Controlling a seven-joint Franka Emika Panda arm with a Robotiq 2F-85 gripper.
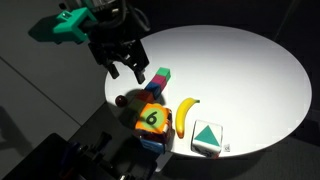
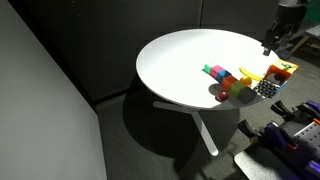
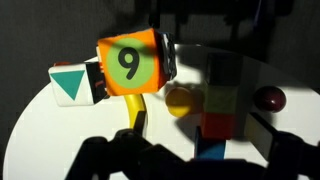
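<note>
My gripper (image 1: 127, 74) hangs open above the near left of the round white table, its two fingertips well apart. Under it runs a row of coloured blocks (image 1: 157, 82). In the wrist view, this block row (image 3: 219, 103) passes between my spread fingers, not held; its lower end is partly hidden. Beside the row are a dark red ball (image 3: 268, 98) and a small yellow-orange round thing (image 3: 180, 101). An orange numbered cube (image 1: 152, 118) stands near the table's edge, with a yellow banana (image 1: 185, 115) and a white cube with a teal triangle (image 1: 207, 138) to its right.
The middle and far part of the white table (image 1: 230, 75) are bare. The block row, ball, banana and cubes crowd together near the robot's side. In exterior view 2, a table leg (image 2: 202, 128) reaches down to the dark floor.
</note>
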